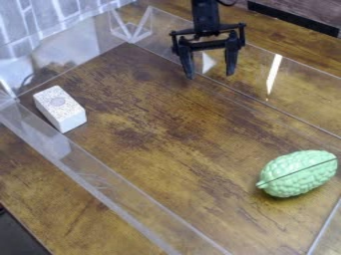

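My black gripper hangs at the top centre, near the back wall of the clear tray, fingers pointing down and spread apart with nothing seen between them. A white patterned box lies at the left on the wooden surface. At the lower right rests a pale green bumpy oval object, like a bitter melon, with a dark line along it.
Clear plastic walls border the wooden floor on the sides. The middle of the floor is clear. A white tiled or draped surface shows at the upper left.
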